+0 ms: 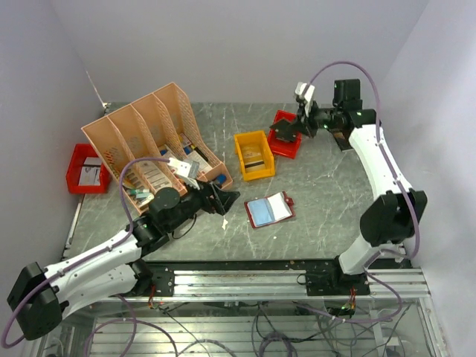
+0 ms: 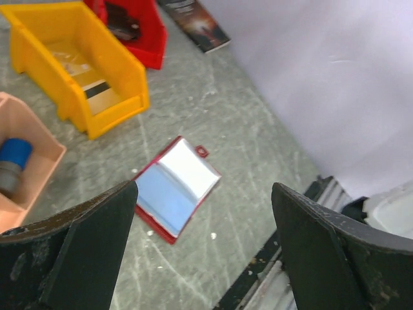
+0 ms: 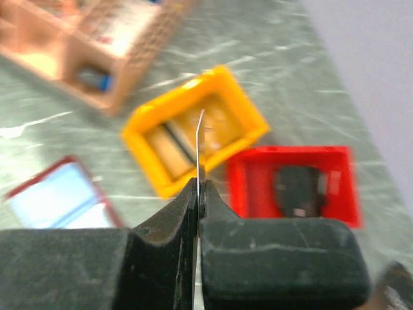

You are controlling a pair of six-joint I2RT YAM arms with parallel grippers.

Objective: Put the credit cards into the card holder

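In the right wrist view my right gripper is shut on a thin flat thing (image 3: 201, 152), seen almost edge-on, so its face and kind are hidden. From the top, this gripper (image 1: 299, 127) is by the red bin (image 3: 348, 187), where a dark object (image 3: 298, 190) lies. The red-edged open booklet (image 1: 269, 210), perhaps the card holder, shows a blue side and a white side on the table. Above and to the left of it, my left gripper stands open and empty.
Beside the red bin is a yellow bin (image 1: 254, 155) with flat items inside. A tan slotted rack (image 1: 152, 137) fills the back left, and another red bin (image 1: 88, 169) stands to the left of it. The table right of the booklet is clear.
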